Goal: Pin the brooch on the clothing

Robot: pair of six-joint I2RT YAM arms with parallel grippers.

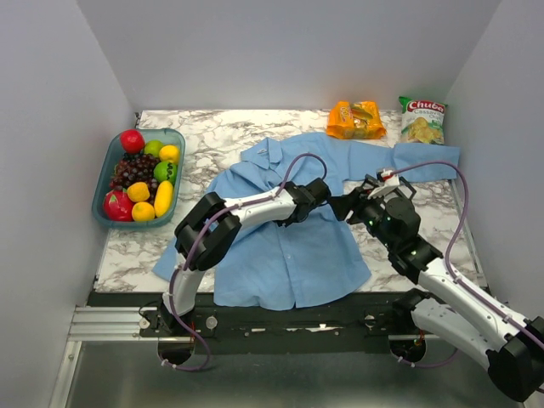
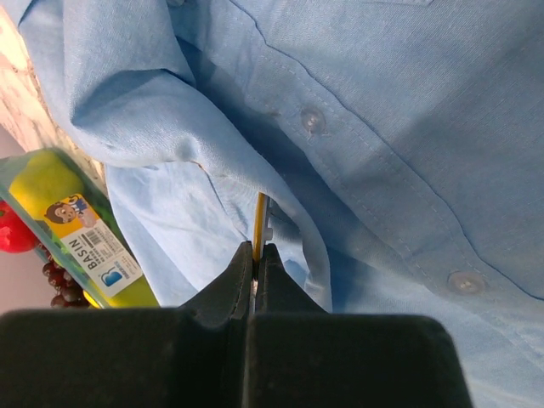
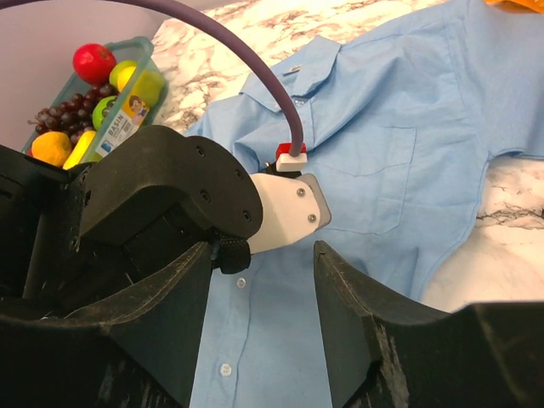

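Observation:
The light blue shirt [image 1: 289, 263] lies spread over the marble-patterned table, its button strip showing in both wrist views. In the left wrist view my left gripper is closed to a narrow seam, shut on the brooch [image 2: 260, 219]. Only a thin gold edge and a small grey metal part of the brooch show, seen side-on beside a raised fold [image 2: 293, 204] of the shirt; whether its pin goes through the cloth cannot be told. My right gripper stands open above the shirt, nothing between its fingers, to the right of the left arm.
A teal basket of fruit [image 1: 100, 191] stands at the left. An orange bag [image 1: 355, 121] and a green-and-white chips bag [image 1: 422, 121] are at the back right. The two grippers are close together over the shirt, leaving little room between them.

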